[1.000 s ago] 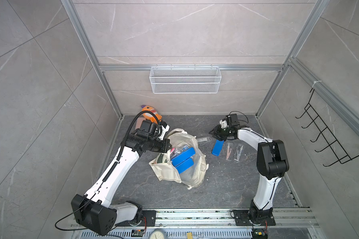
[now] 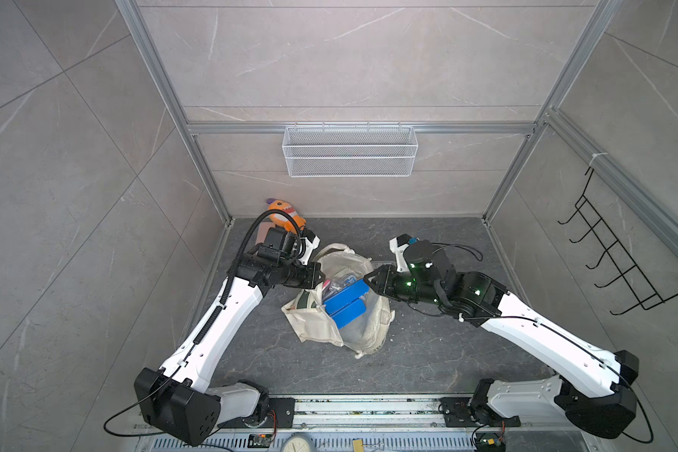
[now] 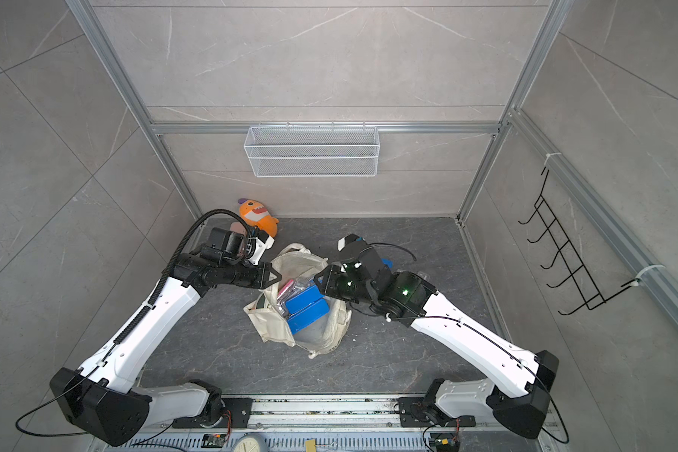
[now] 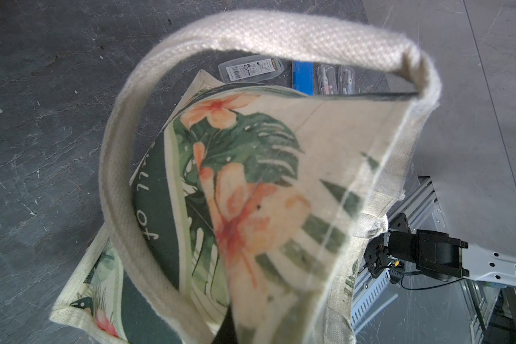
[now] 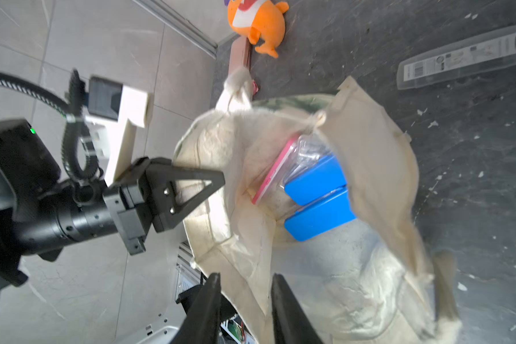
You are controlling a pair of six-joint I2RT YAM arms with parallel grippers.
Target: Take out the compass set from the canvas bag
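Note:
The cream canvas bag (image 2: 369,331) lies open mid-table; its floral outside (image 4: 240,223) fills the left wrist view. Inside are two blue boxes (image 5: 318,216), a pink-edged item (image 5: 272,172) and clear packaging (image 5: 305,149). My left gripper (image 2: 318,277) is at the bag's left rim, shut; whether cloth is between its fingers is hidden. My right gripper hangs over the bag's opening, part open, with nothing visible held; the bag's wall shows below its fingers.
An orange plush toy (image 5: 258,23) sits at back left. A clear case (image 5: 458,60), a blue box (image 4: 302,77) and small clear packs (image 4: 337,80) lie outside the bag. A wire basket (image 2: 348,150) and black hook rack (image 2: 617,263) hang on the walls.
My right arm has swung left and toward the front, from above the loose items at right to over the bag. The left arm is unchanged.

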